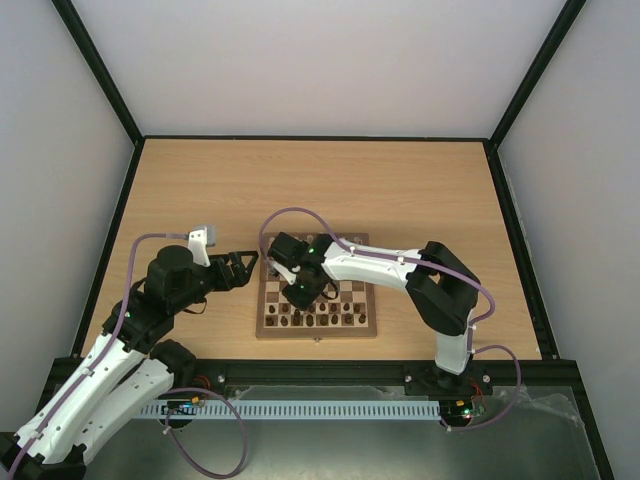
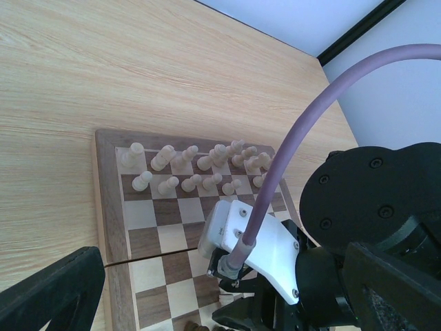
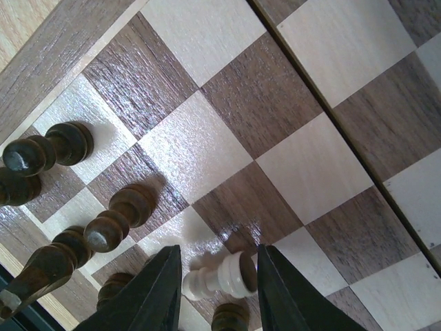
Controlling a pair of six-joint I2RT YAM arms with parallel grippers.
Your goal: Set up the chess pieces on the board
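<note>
The wooden chessboard (image 1: 367, 333) lies under my right arm. A pale pawn (image 3: 231, 274) is tipped on its side between the parted fingers of my right gripper. Its base faces the right finger and its head the left; whether either finger touches it, I cannot tell. Dark pieces (image 3: 127, 210) stand close by on the near rows, one pawn (image 3: 231, 318) just beneath the fingers. On the far rows, pale pieces (image 2: 163, 158) stand upright. My left gripper (image 1: 250, 268) is open and empty, left of the board.
A seam (image 2: 145, 259) crosses the board's middle. The right arm (image 2: 320, 276) covers part of the board in the left wrist view. Bare tabletop (image 1: 310, 185) lies behind the board, with free room to its right too.
</note>
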